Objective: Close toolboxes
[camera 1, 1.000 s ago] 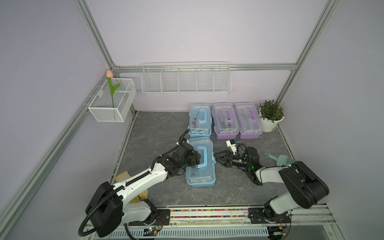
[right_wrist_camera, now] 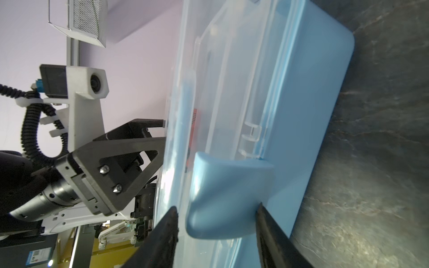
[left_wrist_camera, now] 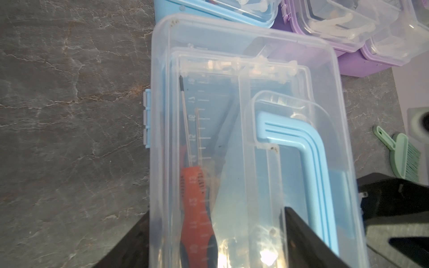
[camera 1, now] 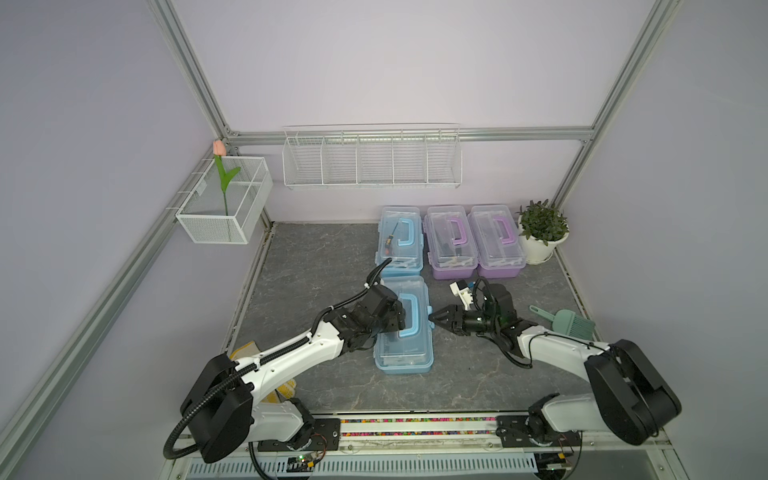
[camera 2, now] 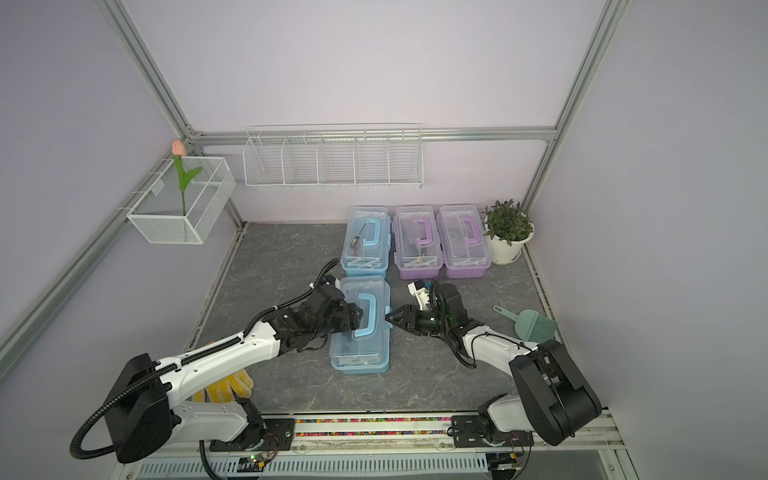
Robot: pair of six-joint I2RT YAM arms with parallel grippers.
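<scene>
A blue toolbox (camera 1: 404,356) with a clear lid lies lengthwise at the table's middle, a red screwdriver (left_wrist_camera: 194,201) visible inside. My left gripper (camera 1: 392,316) rests over its lid, fingers clamped on it beside the blue handle (left_wrist_camera: 324,187). My right gripper is at the box's right side, part open, fingertips either side of the blue latch (right_wrist_camera: 228,196); whether they touch it is unclear. Behind stand another blue toolbox (camera 1: 400,232) and two purple toolboxes (camera 1: 444,224), lids down.
A potted plant (camera 1: 541,228) stands back right, a green dustpan (camera 1: 572,326) at the right edge. Yellow gloves (camera 2: 228,388) lie front left behind the left arm. The table's back left is clear. Wire baskets (camera 1: 372,160) hang on the walls.
The front toolbox and my left gripper have shifted very slightly right. The right arm has moved and changed pose, its gripper staying beside the latch.
</scene>
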